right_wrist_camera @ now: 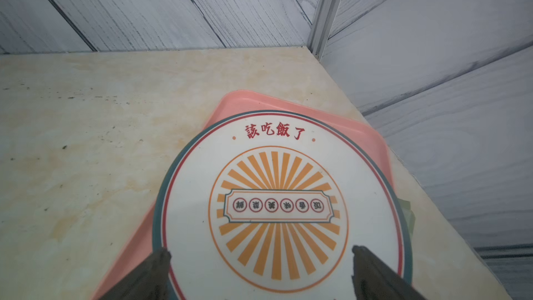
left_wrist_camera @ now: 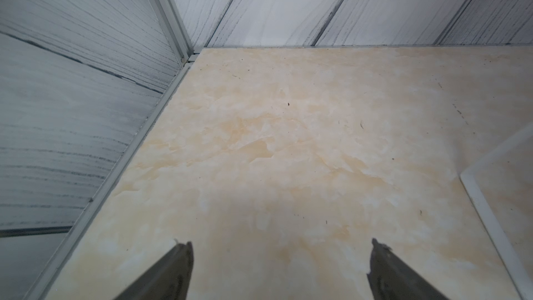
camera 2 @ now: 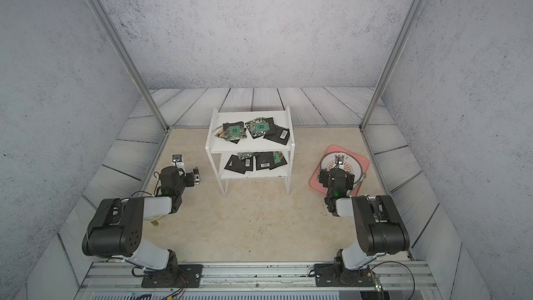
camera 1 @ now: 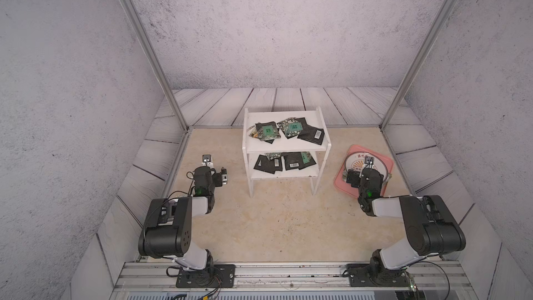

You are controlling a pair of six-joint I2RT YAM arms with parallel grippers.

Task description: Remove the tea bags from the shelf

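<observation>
A white two-tier shelf (camera 1: 288,175) stands near the middle of the table. Several green and black tea bags (camera 1: 268,131) lie in a loose cluster on its upper tier, with black ones (camera 1: 312,135) at the right. More dark tea bags (camera 1: 268,163) are on the lower tier, partly in the upper board's shade. To the left of the shelf, my left gripper is open over bare table, its fingers (left_wrist_camera: 169,272) far apart. My right gripper is open above a round patterned mat, with no object between its fingers.
At the right, the round white mat (right_wrist_camera: 188,200) lies over a pink tray (right_wrist_camera: 249,99), with something green peeking out at its right edge. The table (camera 1: 277,216) is clear in front of the shelf. Frame posts and walls bound the sides.
</observation>
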